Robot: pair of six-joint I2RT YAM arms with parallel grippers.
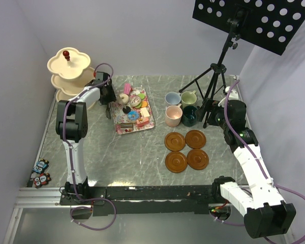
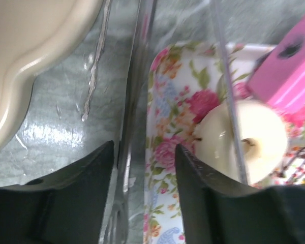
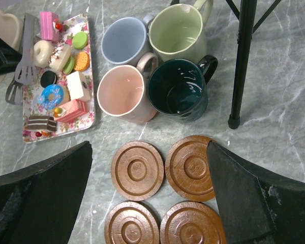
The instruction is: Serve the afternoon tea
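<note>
A floral tray (image 1: 123,124) holds toy sweets: a pink cake (image 2: 284,68), a white donut (image 2: 218,132), macarons and cake slices. Left of it stands a cream tiered stand (image 1: 68,66). My left gripper is part open at the tray's left edge, over metal utensils (image 1: 108,112); a shiny strip runs between its fingers, and whether it is gripped cannot be told. My right gripper is open above four brown coasters (image 3: 136,170), below four mugs (image 3: 178,89) in its view.
A black music stand (image 1: 216,68) stands behind and right of the mugs. The table surface (image 1: 99,157) in front of the tray is clear. Small dark figures (image 1: 40,173) sit at the far left edge.
</note>
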